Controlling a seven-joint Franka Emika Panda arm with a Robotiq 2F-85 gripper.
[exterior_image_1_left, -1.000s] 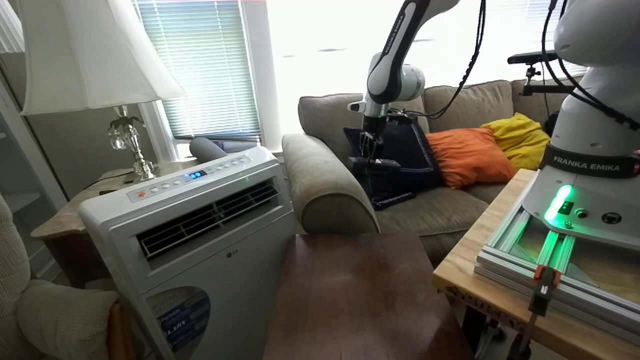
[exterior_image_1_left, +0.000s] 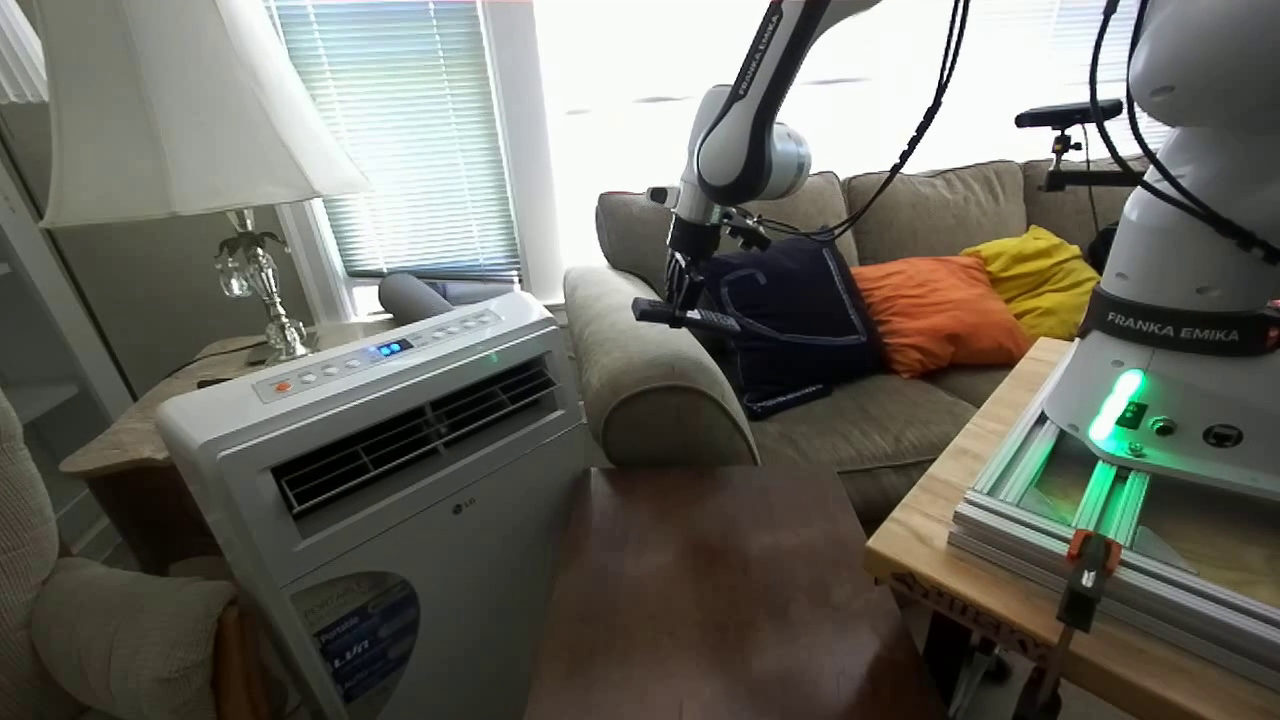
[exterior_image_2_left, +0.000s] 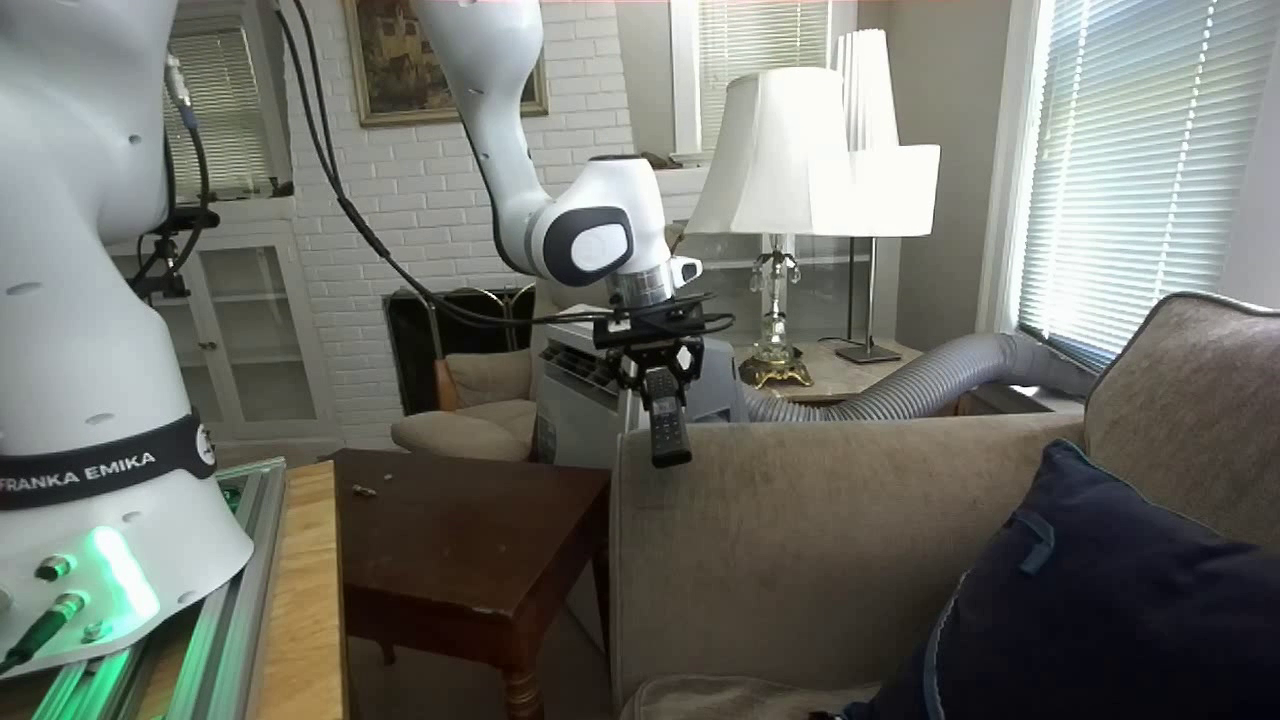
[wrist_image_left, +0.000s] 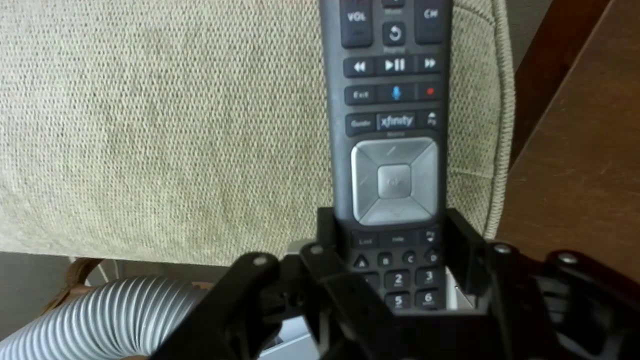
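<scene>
A dark grey remote control (wrist_image_left: 393, 126) with a silver square pad fills the middle of the wrist view. My gripper is shut on it, one finger pressed to each long side near the number keys. In exterior view 1 the remote (exterior_image_1_left: 714, 320) is held level at the gripper (exterior_image_1_left: 684, 298), in front of the navy pillow and over the sofa arm (exterior_image_1_left: 654, 360). From exterior view 2 the remote (exterior_image_2_left: 668, 420) hangs below the gripper (exterior_image_2_left: 663, 370), seen against the sofa arm's top edge. The wrist view shows beige sofa fabric (wrist_image_left: 180, 132) beneath it.
A brown wooden table (exterior_image_1_left: 732, 588) stands beside the sofa arm, its top mostly bare. The white air conditioner (exterior_image_1_left: 396, 444) is at left, with a grey hose (exterior_image_2_left: 936, 378) behind the sofa arm. Navy (exterior_image_1_left: 798, 312), orange (exterior_image_1_left: 942, 314) and yellow pillows (exterior_image_1_left: 1038, 282) lie on the sofa.
In exterior view 1 my arm has moved left and slightly up, carrying the remote from in front of the navy pillow toward the sofa arm. The furniture has stayed put.
</scene>
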